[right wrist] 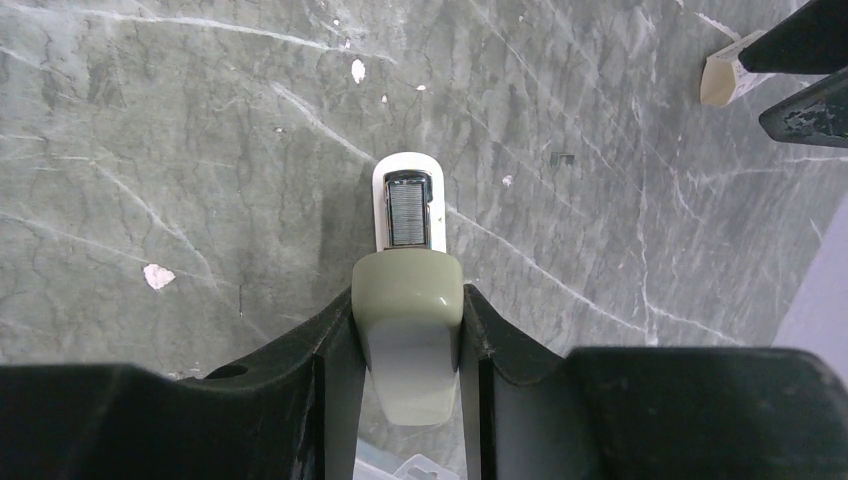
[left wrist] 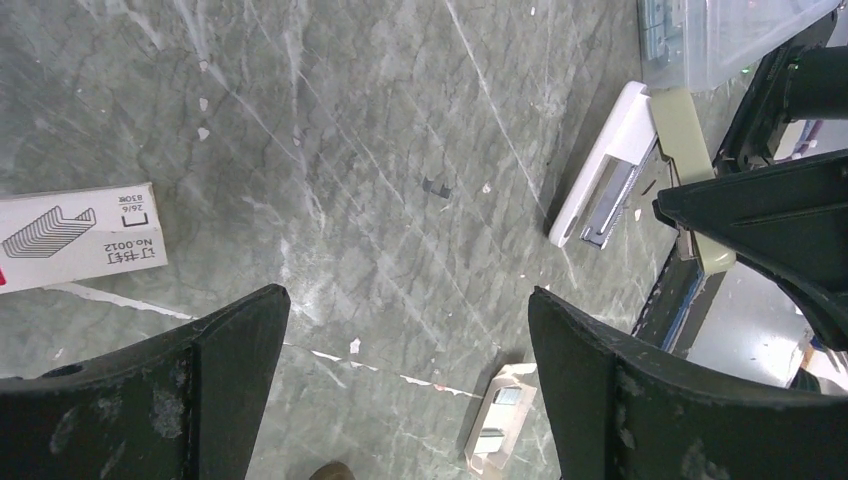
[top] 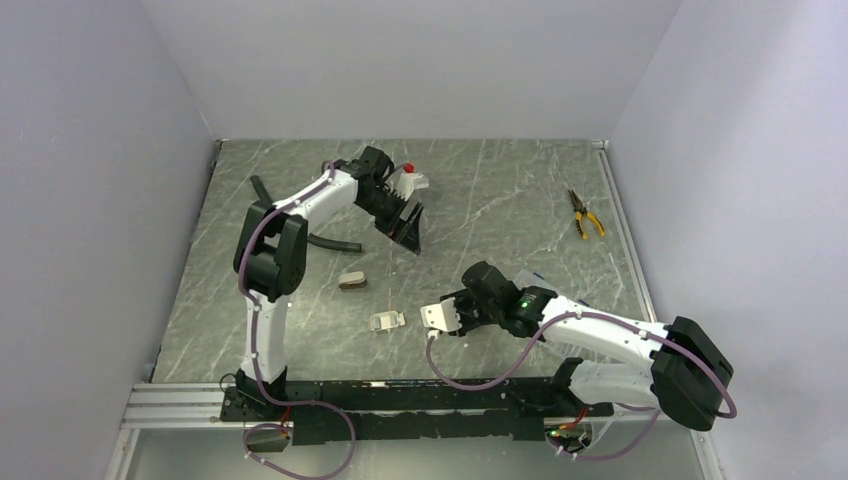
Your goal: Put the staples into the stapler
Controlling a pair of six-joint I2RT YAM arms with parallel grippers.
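My right gripper is shut on the khaki cover of a stapler [right wrist: 408, 280]. The stapler's white end [right wrist: 436, 165] sticks out past the cover, with a ribbed metal strip like a row of staples in it. From the left wrist view, the white part [left wrist: 592, 170] and khaki cover [left wrist: 683, 135] show from the side. My left gripper stands open above bare table, nothing between its fingers. A white staples box [left wrist: 85, 238] lies on the table at the left edge of the left wrist view; in the top view the left arm hides that box [top: 420, 181].
A clear plastic box [left wrist: 705, 45] stands close by the stapler. A small white tray-like piece [top: 387, 321] and a beige-and-dark object [top: 352, 281] lie front left. Pliers [top: 583, 215] rest far right; a black tube [top: 335, 244] lies behind the left arm. The back just right of centre is clear.
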